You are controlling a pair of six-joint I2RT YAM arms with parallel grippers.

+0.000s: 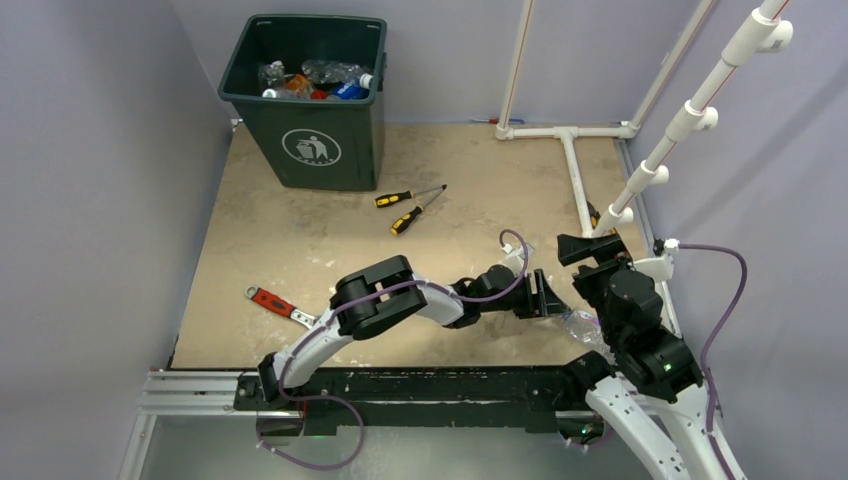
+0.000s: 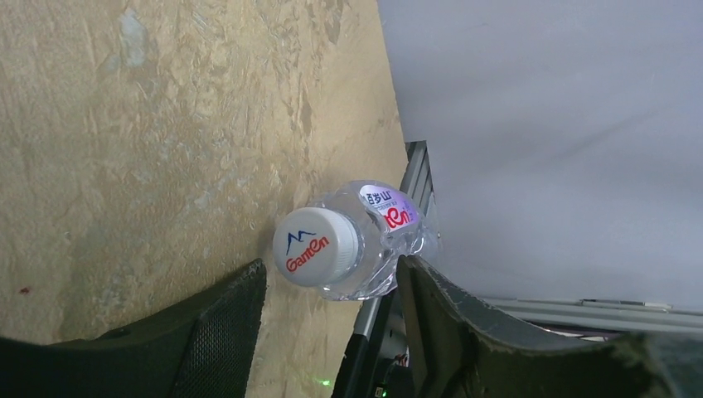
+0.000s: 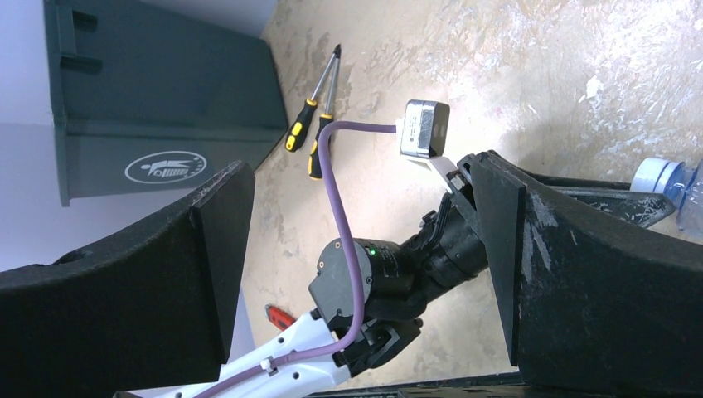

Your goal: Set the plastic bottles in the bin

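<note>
A clear plastic bottle with a white cap [image 2: 315, 246] lies on the board near its right front edge, partly under my right arm in the top view [image 1: 582, 330]. My left gripper is open, its fingers around or just short of the cap end, not visibly closed on it. My right gripper hangs open above the board at the right, nothing between its fingers. The green bin [image 1: 330, 150] at the back left holds several bottles and other items.
Two screwdrivers [image 1: 395, 200] lie in front of the bin. A red-handled tool [image 1: 272, 300] is at the front left. White pipes [image 1: 575, 180] stand along the back right. The middle of the board is mostly clear.
</note>
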